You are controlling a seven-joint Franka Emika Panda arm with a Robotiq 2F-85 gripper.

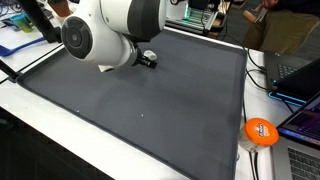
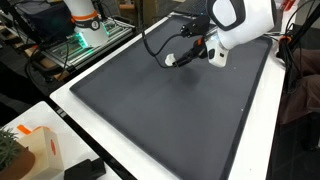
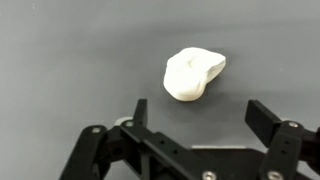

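A small, smooth white lump point(image 3: 193, 73) with an irregular rounded shape lies on the dark grey mat, just ahead of my gripper in the wrist view. The two black fingers are spread wide, and nothing is held between them. Exterior view 1 has the white lump point(image 1: 150, 55) right beside the gripper point(image 1: 140, 62), near the mat's far part. From the other side, exterior view 2 shows the lump point(image 2: 170, 59) close to the fingers. A pale edge point(image 3: 222, 148) peeks out behind the gripper body; what it belongs to is hidden.
Most of the grey mat point(image 1: 170, 110) is bare. Outside its right edge stand an orange-lidded container point(image 1: 260, 132) and a laptop point(image 1: 297, 158). A plant pot point(image 2: 15, 158) and an orange-white object point(image 2: 42, 145) sit at the lower left of exterior view 2.
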